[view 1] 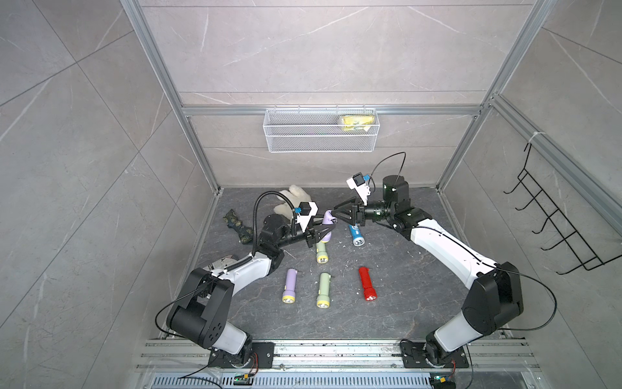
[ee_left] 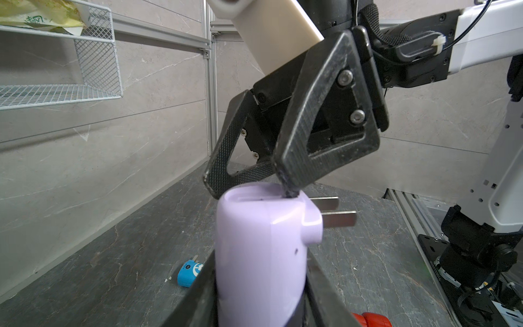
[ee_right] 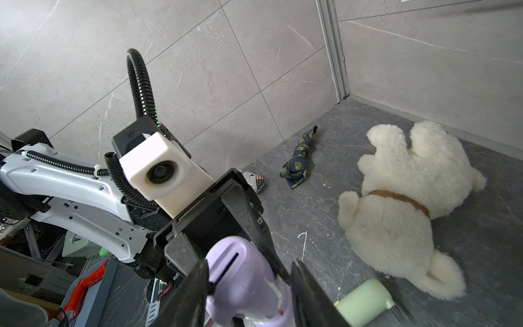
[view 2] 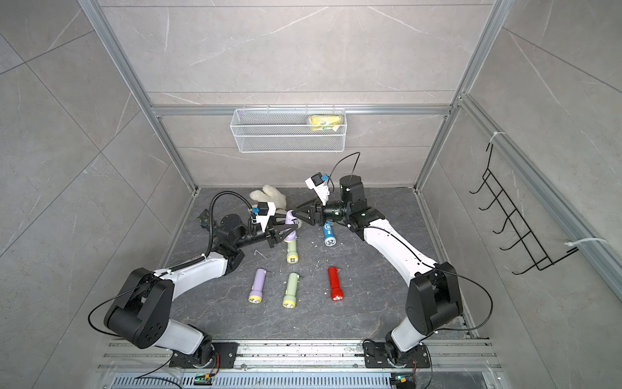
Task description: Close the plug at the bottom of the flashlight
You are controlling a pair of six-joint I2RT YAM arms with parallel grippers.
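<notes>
A light purple flashlight (ee_left: 261,250) stands upright with its bottom end up, and my left gripper (view 1: 329,228) is shut on its body. Two flat metal plug prongs (ee_left: 337,219) stick out sideways by that end in the left wrist view. My right gripper (view 1: 337,211) is at the top, its fingers apart; one fingertip (ee_left: 293,182) overlaps the end face, but whether it presses there I cannot tell. From the right wrist view, the slotted purple end (ee_right: 235,267) shows between my right fingers. The flashlight's lens end is hidden.
On the table below lie another purple flashlight (view 1: 289,285), two green ones, a red one (view 1: 367,283) and a blue one (view 1: 356,234). A white plush toy (ee_right: 403,218) lies at the back. The table's right side is clear.
</notes>
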